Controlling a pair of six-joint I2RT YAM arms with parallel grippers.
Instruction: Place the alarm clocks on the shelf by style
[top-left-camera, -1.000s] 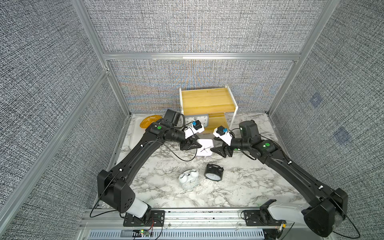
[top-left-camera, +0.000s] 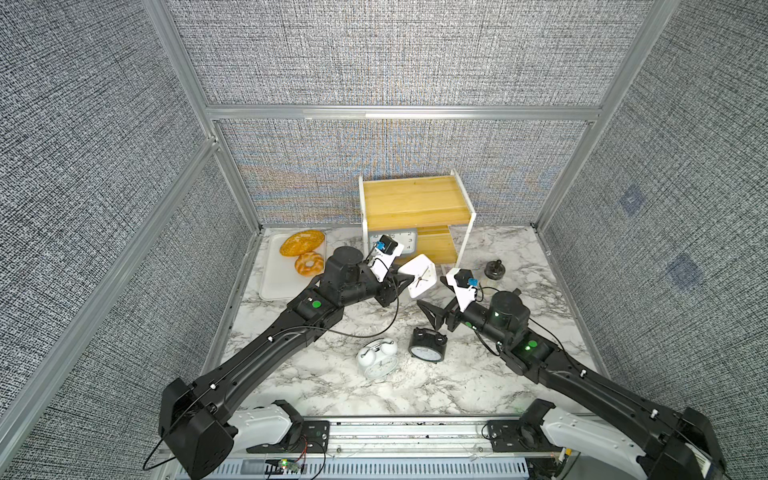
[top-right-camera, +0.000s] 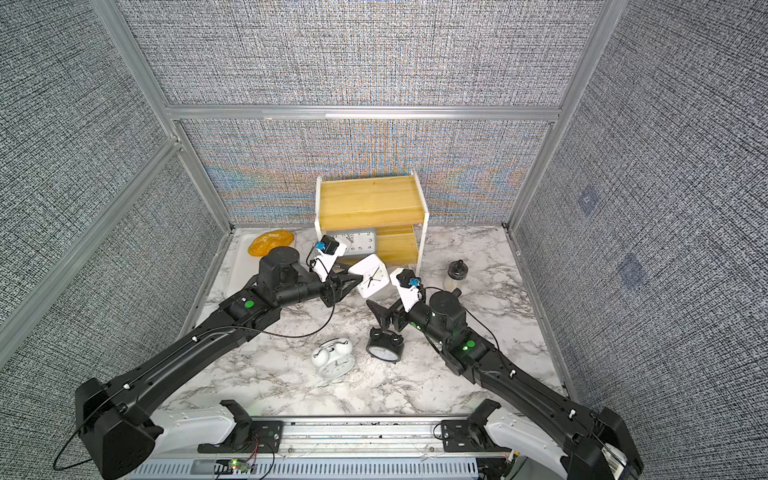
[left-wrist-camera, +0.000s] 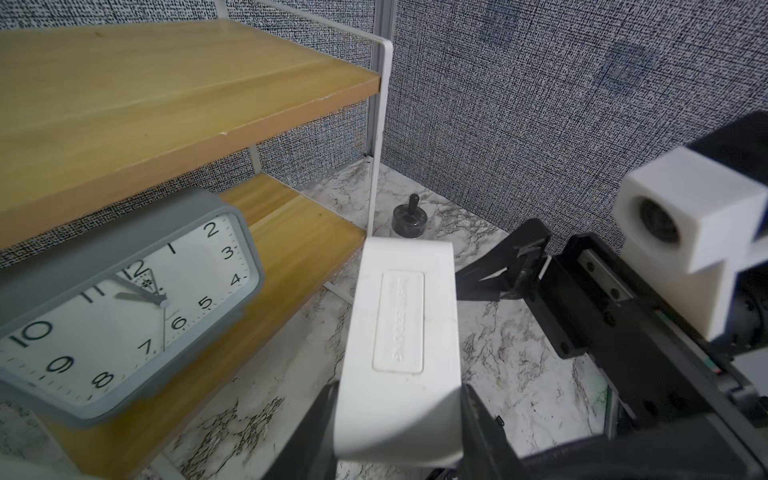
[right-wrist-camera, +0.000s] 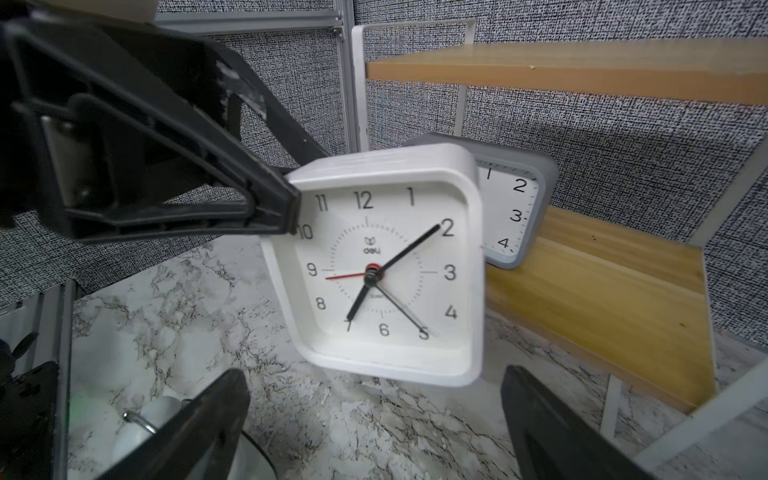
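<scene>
In front of the shelf hangs a white square clock, its face turned to my right wrist camera and its body tilted. My left gripper is shut on it, with a finger on either side of its case near one corner. My right gripper stands open beside the clock, its fingers apart with no object held. A grey rectangular clock stands on the lower shelf board, toward its left. On the table in front lie a white twin-bell clock and a black twin-bell clock.
Bread and a ring pastry rest on a white tray at the left. A small dark-topped object stands right of the shelf. The lower board has bare room right of the grey clock; the top board is empty.
The right gripper was at the white square clock's right side and is now apart from it. The left gripper has turned the clock to a tilt and shifted it slightly right and up.
</scene>
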